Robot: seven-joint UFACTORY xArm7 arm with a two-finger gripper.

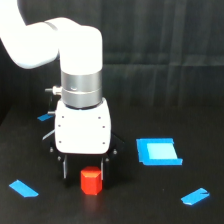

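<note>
A red block (pixel 91 181) rests on the dark table at the lower left of centre in the camera view. Just behind and above it hangs my white gripper (pixel 85 170), pointing down. Its dark fingers (pixel 65 166) stand wide apart, so it is open. The block appears near the right-hand finger, though from this angle I cannot tell whether it lies between the fingers or in front of them. No contact can be made out.
A pale square bordered with blue tape (pixel 161 151) lies flat to the right. Blue tape strips mark the table at front left (pixel 23 188), front right (pixel 195 196) and behind the arm (pixel 46 117). Bare table surrounds the block.
</note>
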